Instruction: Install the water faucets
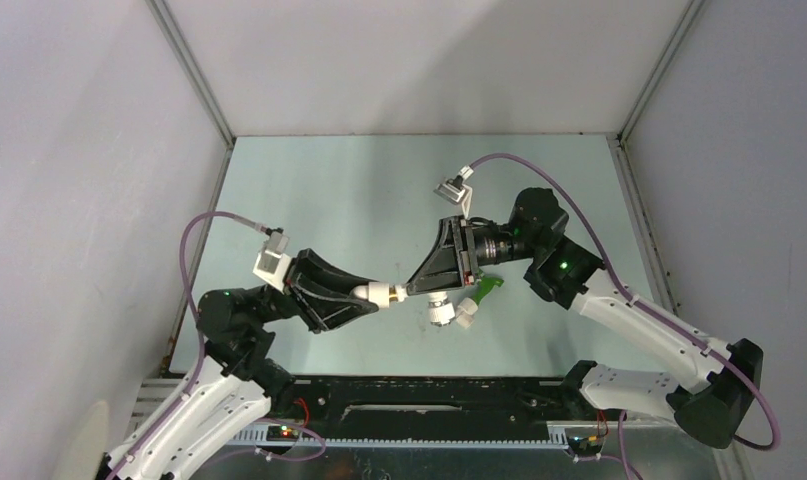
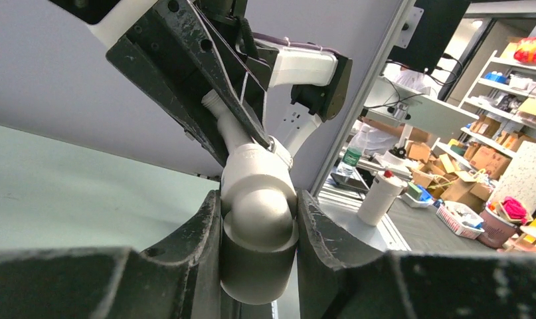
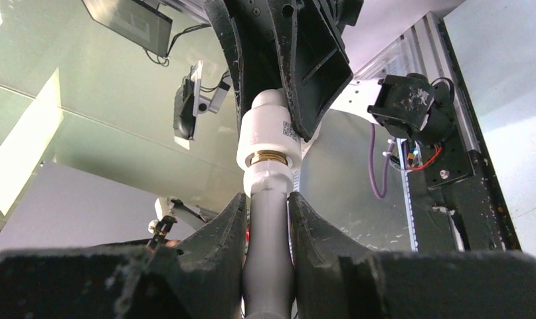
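Note:
A white plastic fitting with a rounded end [image 2: 255, 219] is between the fingers of my left gripper, which is shut on it. The same fitting [image 3: 270, 136] faces the white faucet [image 3: 268, 179], and a brass thread shows in the short gap between them. My right gripper has its fingers on both sides of the faucet's grey-white body. Whether they press on it I cannot tell. From above, the left gripper [image 1: 367, 293] and the right gripper [image 1: 411, 289] meet nearly tip to tip over the table. The faucet's white ribbed spout end [image 1: 440, 310] hangs below the right fingers.
A green-handled piece with a white end [image 1: 467, 311] lies on the table just in front of the right gripper. Bare pale table [image 1: 319, 190] extends behind and to the left. White walls [image 1: 89, 200] close in the sides, with a dark rail [image 1: 429, 392] along the front.

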